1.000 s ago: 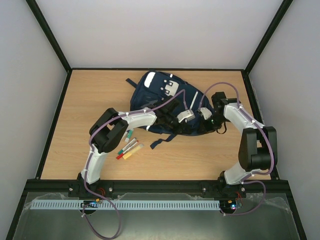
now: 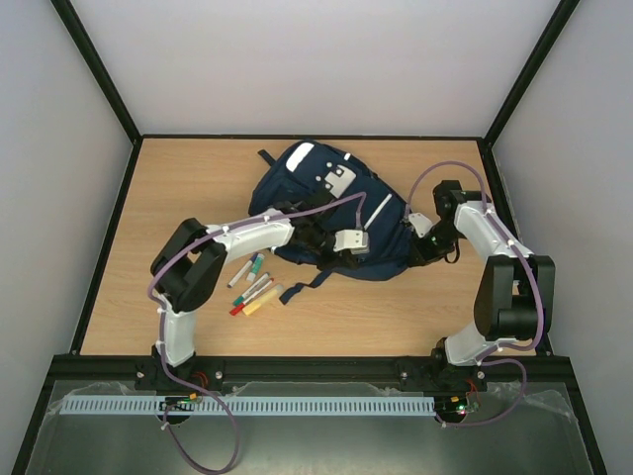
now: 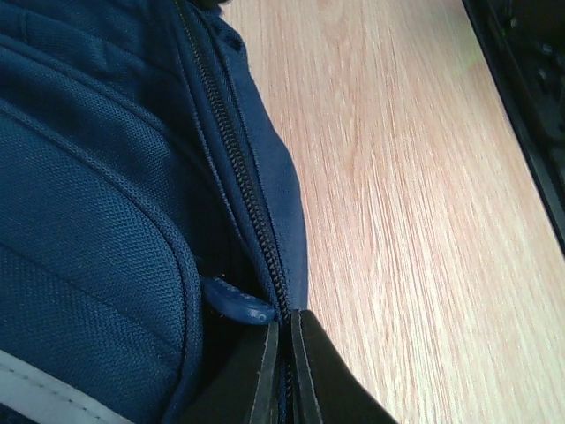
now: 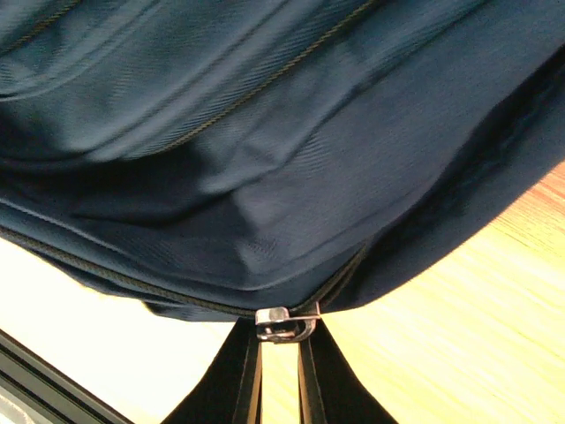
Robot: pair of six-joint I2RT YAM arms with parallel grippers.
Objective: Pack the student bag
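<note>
The navy student bag lies flat across the middle of the table. My left gripper is shut on the zip-lined edge of the bag, with the zip tape running up and away from its fingertips. At the bag's lower right corner in the top view is my right gripper. The right wrist view has its fingers a little apart, with a gap between them. A metal zip slider with its ring sits right at those fingertips, on the bag's edge.
Several markers in white, green, red and yellow lie on the table, left of the bag's lower edge. A dark strap trails near them. Bare tabletop stretches along the front.
My left gripper has moved a little to the left, and the bag and strap have shifted left. The right gripper moved right along the bag's lower edge.
</note>
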